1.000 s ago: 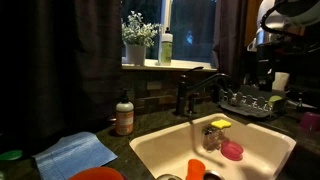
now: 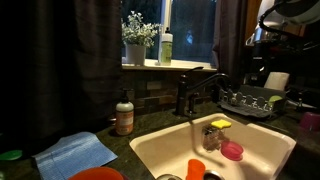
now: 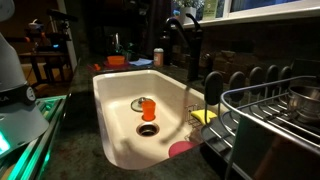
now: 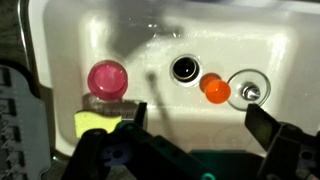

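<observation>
My gripper is open above the sink (image 4: 210, 22), its two black fingers set wide apart with nothing held between them. Down in the basin lie an orange cup (image 4: 215, 90), a clear round lid with a metal knob (image 4: 251, 93) and a pinkish-red round dish (image 4: 108, 80). The cup and lid sit side by side, right of the drain (image 4: 185, 69) in the wrist view. A yellow sponge (image 4: 97, 122) rests at the basin's edge near the dish. Exterior view 2 shows the cup (image 3: 148, 109) close to the drain.
A dish rack (image 2: 252, 101) stands beside the sink, with a metal pot (image 3: 306, 103) in it. The black faucet (image 2: 183, 95) rises at the sink's back edge. Left on the counter are a soap bottle (image 2: 124, 115), a blue cloth (image 2: 74, 156) and a red bowl (image 2: 97, 173).
At the upper right of exterior view 1, the arm's gripper end has shifted slightly up and to the left. The things in the sink look unmoved.
</observation>
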